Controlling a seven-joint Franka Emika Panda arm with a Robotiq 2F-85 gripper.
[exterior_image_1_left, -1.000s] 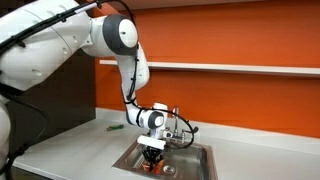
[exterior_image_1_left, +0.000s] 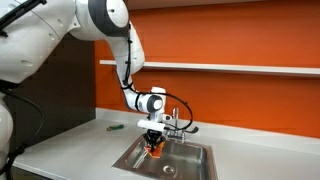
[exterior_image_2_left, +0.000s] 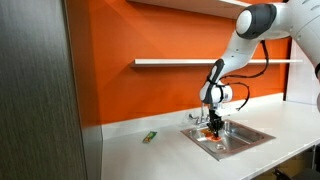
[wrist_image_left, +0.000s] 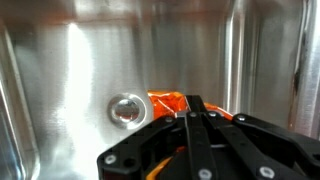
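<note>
An orange packet (exterior_image_1_left: 155, 152) hangs from the fingertips of my gripper (exterior_image_1_left: 154, 144), over the left part of the steel sink (exterior_image_1_left: 194, 160). In the wrist view, the gripper is shut, and the shiny orange packet (wrist_image_left: 166, 103) shows on both sides of its black fingers. Most of the packet is hidden beneath them. Exterior view 2 has the orange packet (exterior_image_2_left: 214, 133) just below the gripper, above the sink (exterior_image_2_left: 246, 136).
The round drain (wrist_image_left: 125, 110) lies in the basin floor beside the packet. A faucet (exterior_image_1_left: 176, 117) rises behind the sink. On the counter (exterior_image_2_left: 120, 162) lies a small green and orange item (exterior_image_2_left: 150, 136); much of the counter is bare. A white shelf (exterior_image_1_left: 220, 69) spans the orange wall.
The gripper has risen out of the sink, and the orange packet has come up with it. The drain shows more clearly now in exterior view 1.
</note>
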